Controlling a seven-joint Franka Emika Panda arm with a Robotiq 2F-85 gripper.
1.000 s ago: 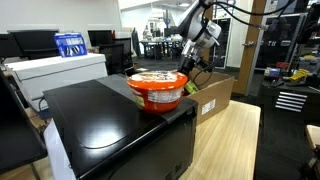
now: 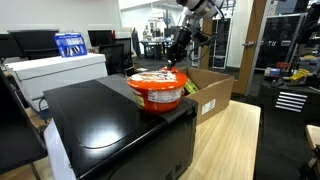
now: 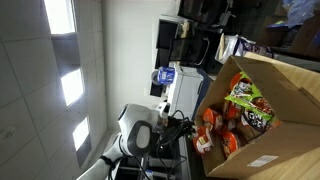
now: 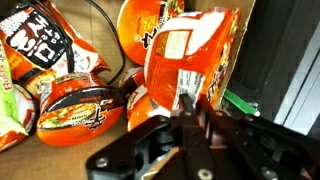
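Note:
An orange-and-white snack packet [image 4: 190,55] fills the space ahead of my gripper in the wrist view. The fingers are shut on its lower edge. Beneath it in the box lie orange-and-black bowls [image 4: 80,108] and other packets [image 4: 45,45]. Exterior view 2 shows the cardboard box [image 3: 285,95] with several red bowls and a green-yellow packet [image 3: 248,95] inside. In exterior view 1 the gripper [image 2: 180,55] is above the box [image 2: 212,97], partly hidden behind a large red-orange bowl [image 2: 158,92] in the foreground.
The large bowl rests on a black cabinet top [image 2: 90,115] near the camera. A blue-and-white box [image 2: 70,45] stands on a white surface at the back left. Open wooden table [image 2: 235,145] lies in front of the cardboard box.
Over the last second the white arm has risen above the box. The gripper has come up with it.

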